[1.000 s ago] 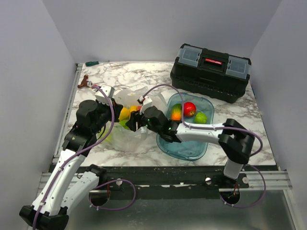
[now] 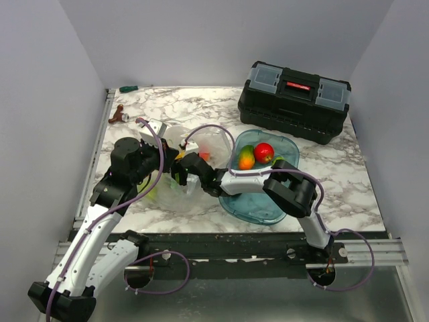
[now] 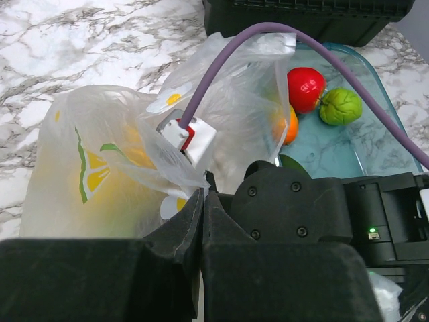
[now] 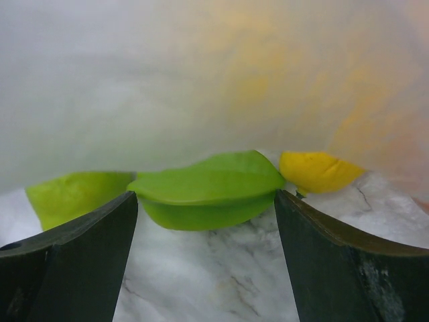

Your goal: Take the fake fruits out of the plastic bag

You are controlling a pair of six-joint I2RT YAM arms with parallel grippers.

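Observation:
The translucent plastic bag [image 3: 87,168] lies on the marble table, yellow fruit showing through it. My left gripper is shut at the middle of its upper edge, film pinched between its fingers. My right gripper is open inside or under the bag, a green fruit [image 4: 208,181] between and just beyond its fingertips, another green piece to the left and a yellow fruit [image 4: 318,171] to the right. In the top view both grippers meet over the bag.
A blue tray [image 2: 258,208] right of the bag holds a red fruit [image 2: 263,152], a mango and green fruit. A black toolbox [image 2: 295,107] stands at the back right; small tools lie at the back left.
The right arm has moved left and deeper into the bag, its gripper now lower beside the left one. The left arm has shifted slightly rightward.

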